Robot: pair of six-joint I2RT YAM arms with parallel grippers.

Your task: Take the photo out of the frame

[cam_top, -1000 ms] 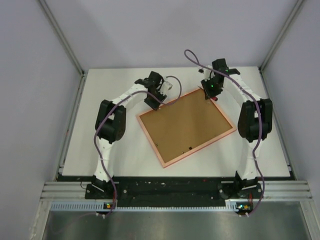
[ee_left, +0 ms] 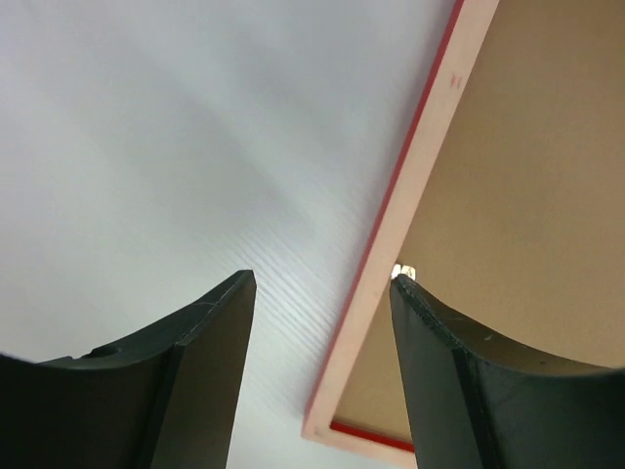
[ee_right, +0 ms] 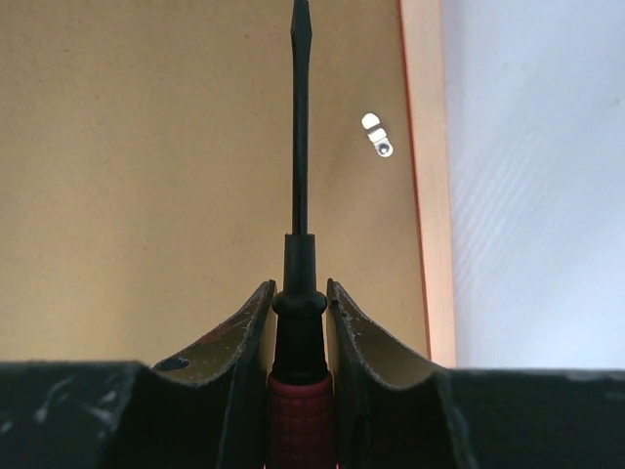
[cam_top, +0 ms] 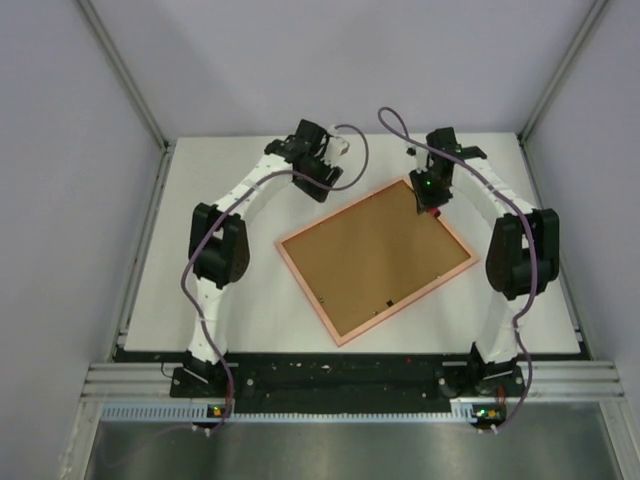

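The photo frame (cam_top: 308, 297), with a thin pink-wood border, lies back side up and turned at an angle; its brown backing board (cam_top: 370, 260) is in place. No photo shows. My left gripper (cam_top: 322, 197) is beyond the frame's upper left edge, its fingers apart and empty. In the left wrist view a small metal clip (ee_left: 403, 272) sits at the border, by the tip of the right finger. My right gripper is shut on a screwdriver (ee_right: 300, 147) with a dark red handle. Its flat blade points over the board, near another metal clip (ee_right: 378, 135).
Small fasteners, including a dark one (cam_top: 390, 303), lie along the frame's lower edge. The white table (cam_top: 200, 170) is bare to the left of the frame. Cables loop over both arms.
My left gripper has moved off the frame's upper left border, up and right. The frame has shifted slightly right and down. My right gripper moved slightly right and toward the front.
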